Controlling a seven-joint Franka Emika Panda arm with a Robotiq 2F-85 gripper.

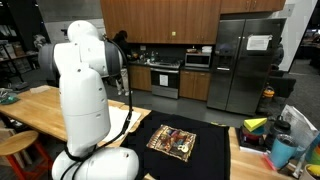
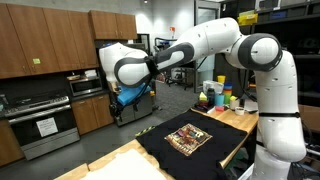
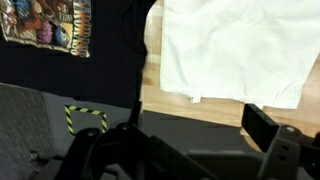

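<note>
High above the table hangs my gripper, its two fingers wide apart and nothing between them. Below it in the wrist view lies a white cloth [image 3: 235, 50], spread fairly flat with light wrinkles near the table edge. Beside the white cloth is a black cloth [image 3: 100, 75] with a colourful printed patch [image 3: 50, 22]. In exterior view 2 the gripper [image 2: 124, 104] is well clear of the table, and the white cloth [image 2: 126, 166] shows at the bottom. My arm partly covers the white cloth in exterior view 1.
Cups, boxes and a blue container [image 1: 283, 150] crowd the table's right side in exterior view 1. A red stool [image 1: 17, 146] stands at the left. Fridge [image 1: 247, 65] and oven [image 1: 165, 79] are farther back. Floor shows beyond the table edge.
</note>
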